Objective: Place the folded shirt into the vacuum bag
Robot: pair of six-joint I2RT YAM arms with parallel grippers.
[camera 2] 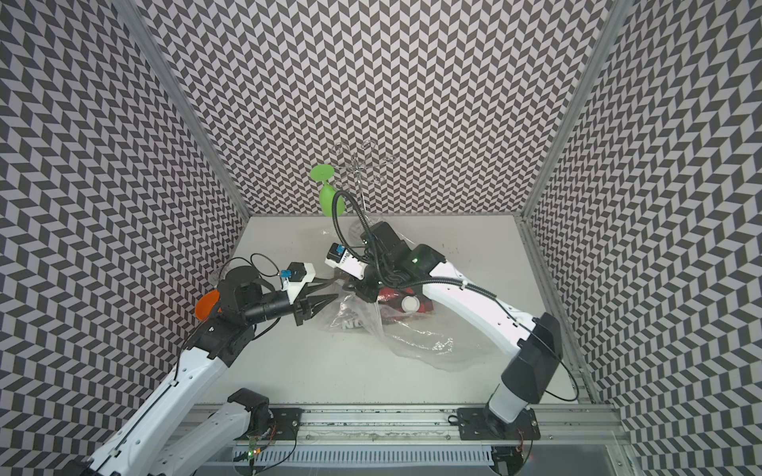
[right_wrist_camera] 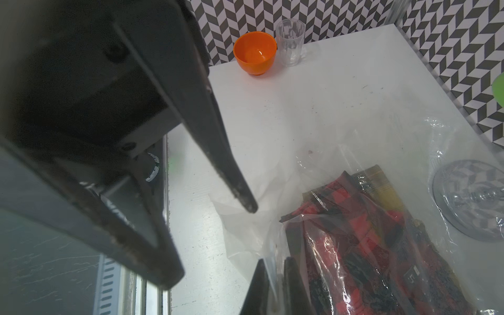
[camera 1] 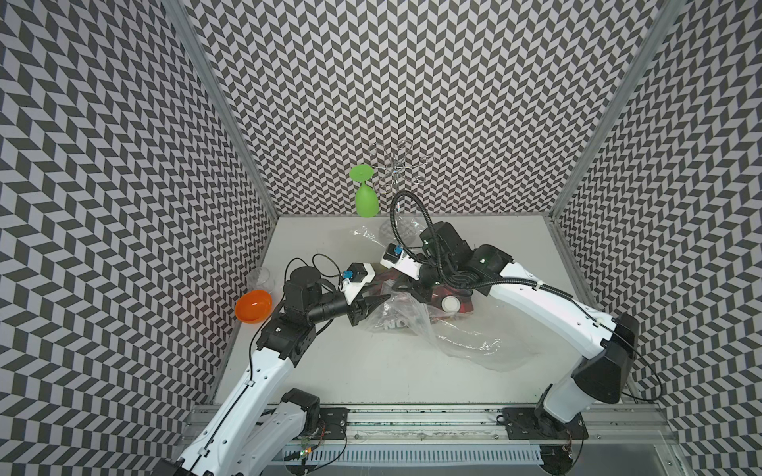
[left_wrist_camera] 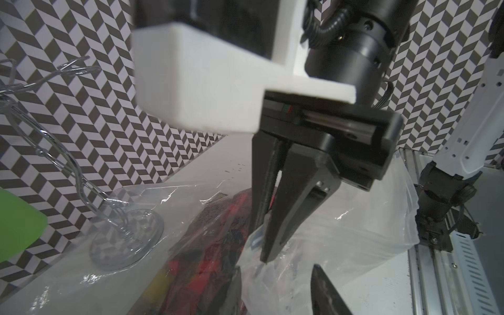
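The folded red-and-black plaid shirt [right_wrist_camera: 362,236] lies under clear plastic of the vacuum bag [camera 1: 476,345] in the middle of the table. My right gripper is shut on a pinched edge of the bag, above the shirt. My left gripper stands open beside it, facing the same plastic, its fingertips at the bottom of the left wrist view. How much of the shirt is inside the bag I cannot tell.
An orange bowl [right_wrist_camera: 254,52] and clear cup [right_wrist_camera: 288,42] stand at the table's left. A green object [camera 1: 365,198] and wire stand [camera 1: 397,166] are at the back. The bare table [right_wrist_camera: 273,110] shows left of the bag.
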